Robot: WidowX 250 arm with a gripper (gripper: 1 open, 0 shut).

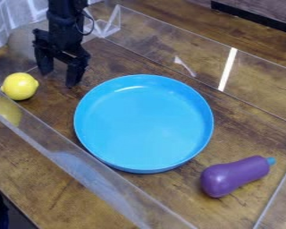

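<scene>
My dark gripper (61, 55) hangs at the upper left, its fingers apart with nothing between them, above the wooden floor and behind a yellow lemon (21, 87) at the left edge. A large blue plate (143, 123) lies in the middle. A purple eggplant (235, 176) with a blue stem lies at the lower right.
Clear walls (86, 188) cross the left and lower left and frame the tray's back. The wooden surface behind and right of the plate is mostly bare.
</scene>
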